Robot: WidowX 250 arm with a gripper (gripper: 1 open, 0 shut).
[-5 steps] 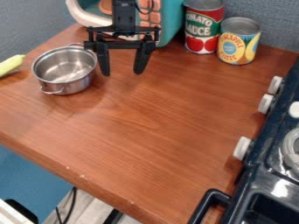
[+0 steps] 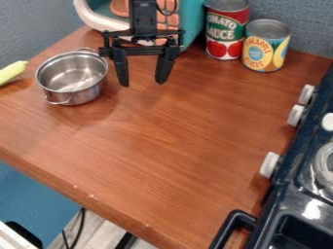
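Observation:
My black gripper hangs at the back of the wooden table, fingers apart and pointing down, with nothing visible between them. A steel pot with small handles sits just left of it. Behind the gripper is a teal and white toy sink with orange items in it, partly hidden by the arm.
A tomato sauce can and a yellow can stand at the back right. A yellow object lies at the left edge. A black toy stove fills the right side. The table's middle is clear.
The gripper has shifted slightly to the right. The other objects have not moved.

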